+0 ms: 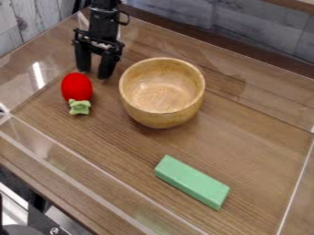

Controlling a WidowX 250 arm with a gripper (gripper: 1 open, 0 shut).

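Observation:
My black gripper is at the top left of the camera view, low over the table, just left of the wooden bowl and above a red object with a green top, likely a strawberry or tomato toy. Its fingers are small and dark, and they are apart with a gap between them, holding nothing.
A large wooden bowl sits in the upper middle. A green block lies at the lower right. The wooden table is otherwise clear at the lower left and along the right.

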